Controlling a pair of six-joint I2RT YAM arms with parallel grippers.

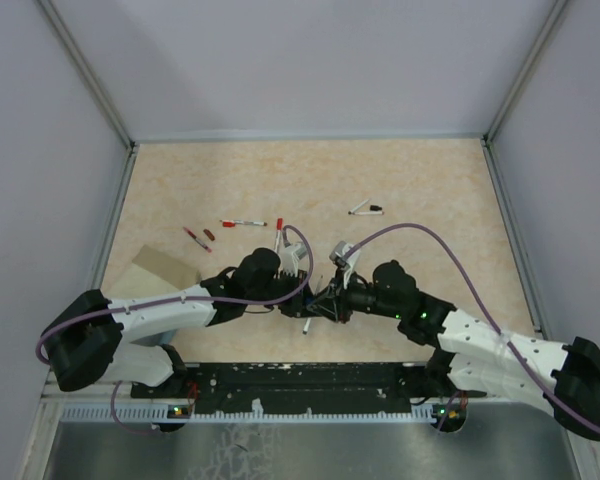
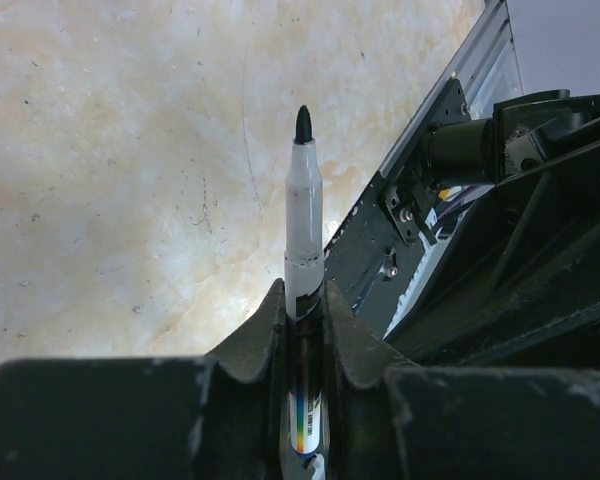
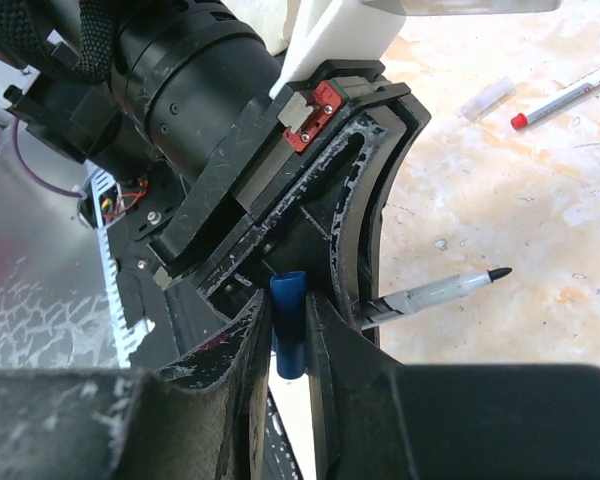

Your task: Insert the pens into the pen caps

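Note:
In the left wrist view, my left gripper is shut on a grey-white pen [image 2: 304, 215] with a bare black tip, which points away from the fingers. My right gripper is shut on a dark blue pen cap [image 3: 289, 325]. Beyond that cap, the right wrist view shows the same pen [image 3: 440, 293] sticking out past the left gripper's fingers, its tip towards the right. Pen tip and cap are apart in that view. From above, both grippers meet near the front middle of the table, hiding the cap and most of the pen.
Several pens lie loose, among them a red-and-white pen [image 1: 243, 222] and a red pen [image 1: 196, 238] at the left. A black-capped pen [image 1: 365, 211] lies farther back, right of centre. A beige box [image 1: 158, 268] sits at the left. The table's back and right are clear.

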